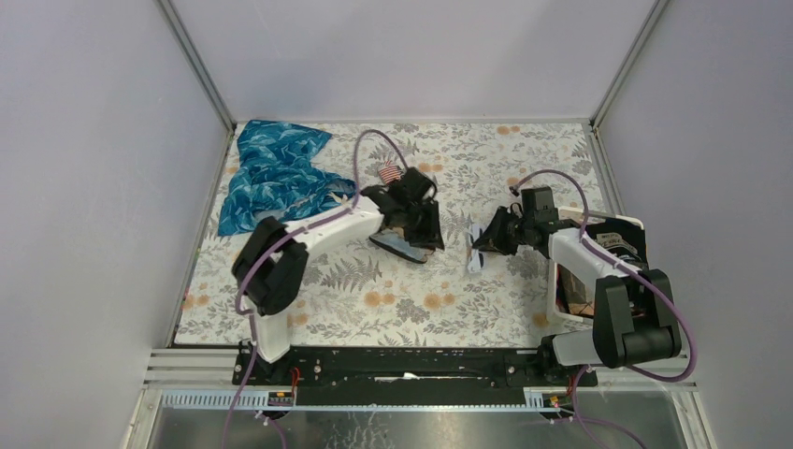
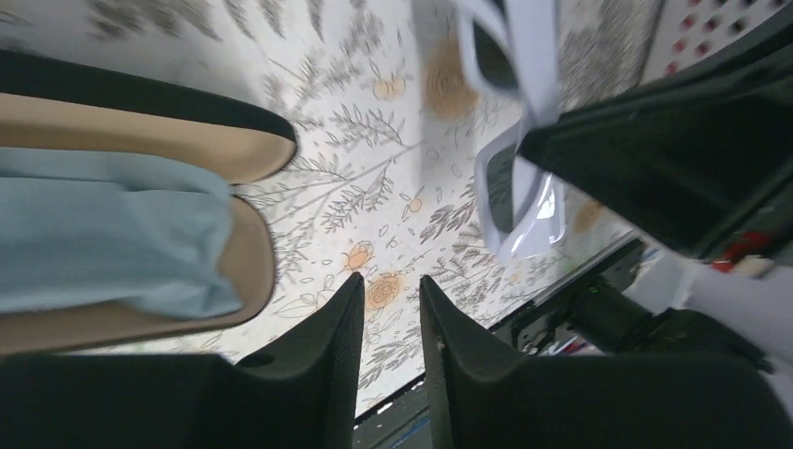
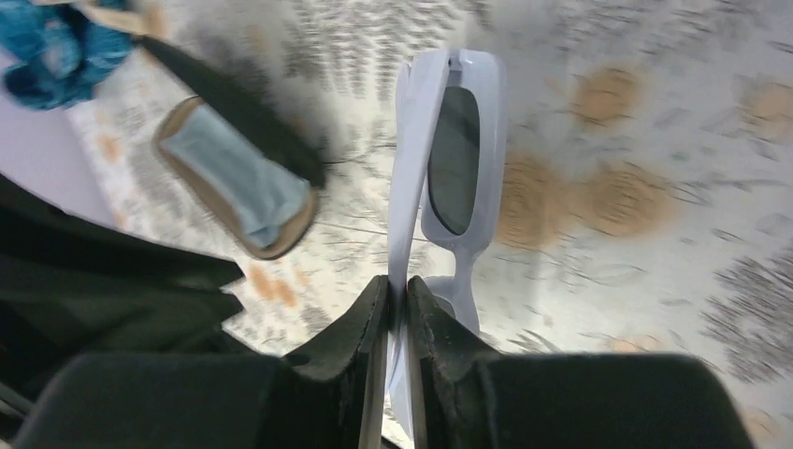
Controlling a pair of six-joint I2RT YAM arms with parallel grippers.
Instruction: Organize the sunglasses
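Observation:
White-framed sunglasses [image 3: 477,173] with dark lenses are held above the table by my right gripper, shut on one of their white temples. In the top view they hang near the middle right [image 1: 476,253]. My left gripper is part open, with only patterned cloth showing between its fingers. It hangs over the right end of a sunglasses case [image 1: 400,248]. That case lies open, with a dark outside, a tan inside and a light blue cloth [image 2: 103,234] in it. The left wrist view shows the case at its left and the sunglasses at upper right, apart from my left fingers.
A crumpled blue bag [image 1: 271,178] covers the back left of the table. On the right stands a white-rimmed bin [image 1: 554,292] with dark and brown things inside. A red-striped item [image 1: 390,173] lies behind my left gripper. The front middle is clear.

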